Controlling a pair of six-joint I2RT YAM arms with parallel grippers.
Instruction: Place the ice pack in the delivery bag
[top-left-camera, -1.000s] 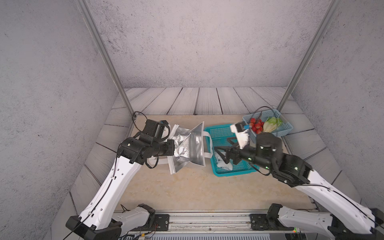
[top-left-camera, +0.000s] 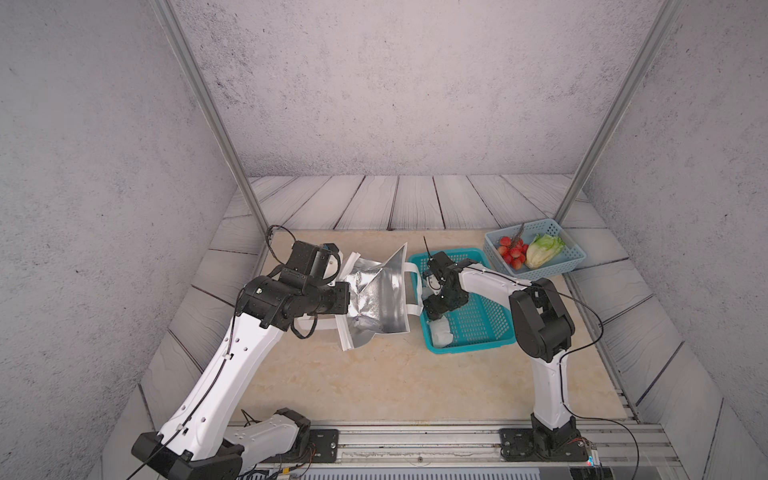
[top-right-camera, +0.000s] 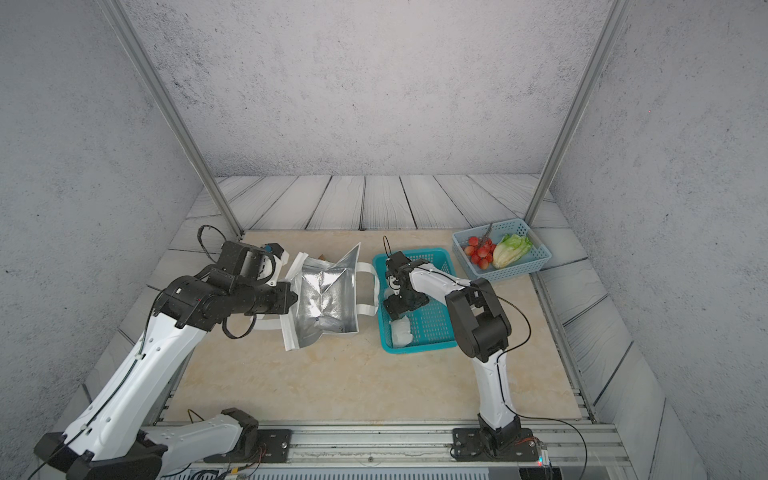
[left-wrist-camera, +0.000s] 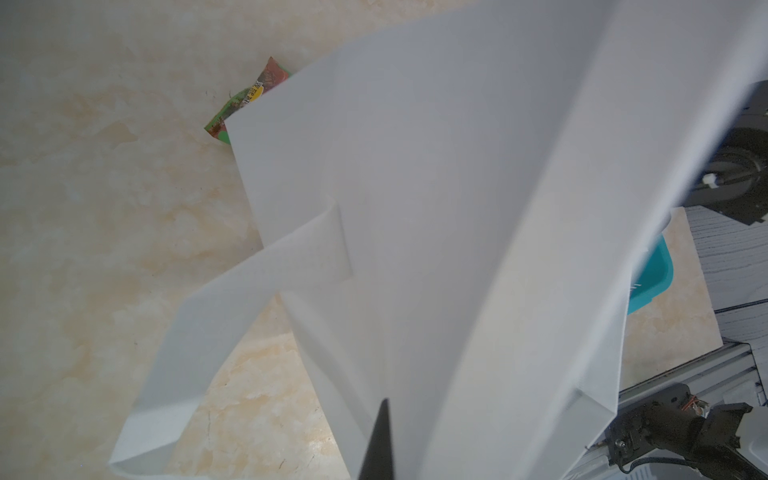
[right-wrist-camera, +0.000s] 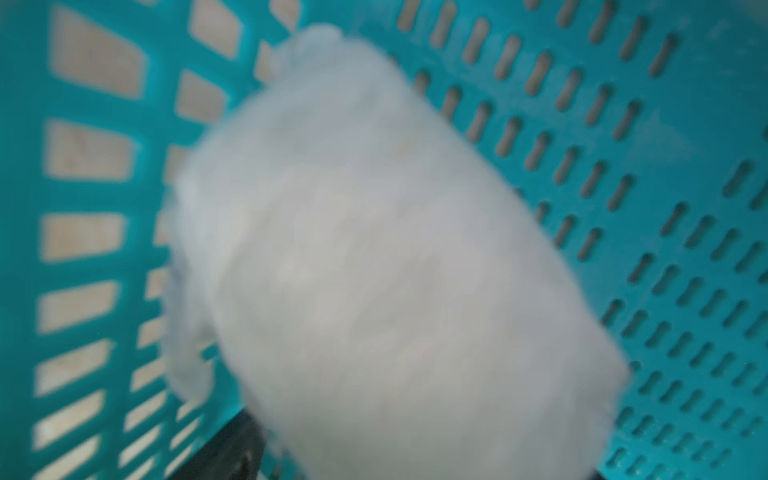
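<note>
A silver-lined white delivery bag lies open on the table, its white outside filling the left wrist view. My left gripper is shut at the bag's left edge, apparently on its white rim; the fingertips are mostly hidden. A white, blurred ice pack lies in the teal basket. My right gripper is down in that basket over the pack, open, with its fingers mostly hidden beneath or beside it.
A light blue basket with tomatoes and a cabbage stands at the back right. A small colourful packet lies partly under the bag. The front of the table is clear.
My right arm has swung in and down from the front right into the teal basket, toward its left side. The left arm and bag are almost unchanged.
</note>
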